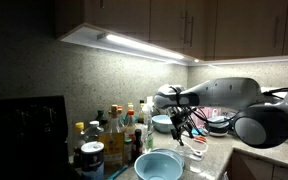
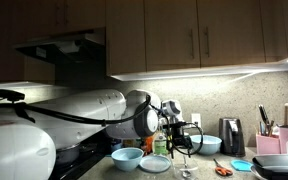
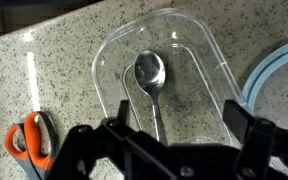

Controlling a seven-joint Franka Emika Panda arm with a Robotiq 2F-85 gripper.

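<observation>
A metal spoon (image 3: 152, 82) lies inside a clear plastic container (image 3: 191, 50) on the speckled counter. In the wrist view my gripper stands open above the container, its fingers wide apart to either side of the spoon's handle, with nothing held. The same gripper (image 2: 182, 140) hangs over the counter in exterior view 2, where the clear container (image 2: 185, 165) is small beneath it. The lower end of the spoon's handle is near the gripper body and partly hidden.
Orange-handled scissors (image 3: 34, 140) lie left of the container, and a blue-rimmed plate (image 3: 254, 82) sits close on its right. Blue bowls (image 2: 127, 160) (image 2: 206, 144) stand on the counter. Bottles (image 1: 114, 138) crowd the wall side; pans and a pink holder (image 2: 268, 148) occupy the far end.
</observation>
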